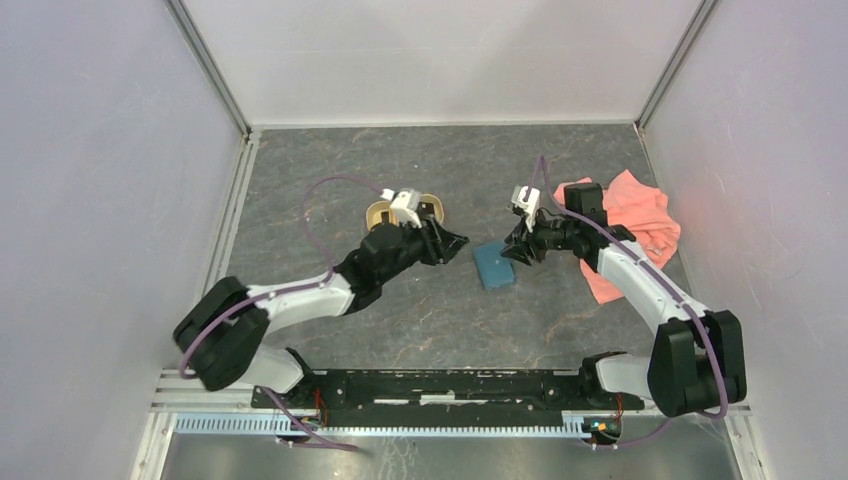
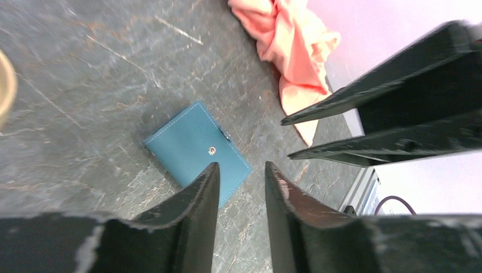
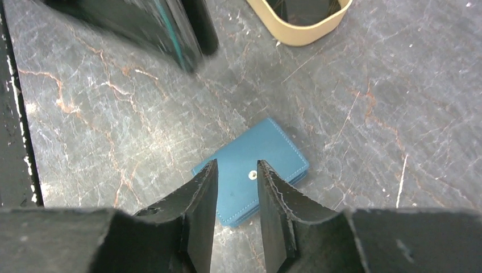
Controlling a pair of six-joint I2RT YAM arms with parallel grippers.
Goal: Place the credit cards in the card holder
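Note:
A blue card holder lies flat on the marble table, with a small snap in its middle. My left gripper hangs above and left of it; in the left wrist view its fingers stand a little apart with nothing visible between them. My right gripper is over the holder's upper part, its fingers part open and empty in the right wrist view. A tan tray with dark contents, partly hidden by my left arm in the top view, sits behind. I cannot make out separate cards.
A crumpled pink cloth lies at the right beside my right arm. White walls enclose the table on the left, back and right. The table's left part and front middle are clear.

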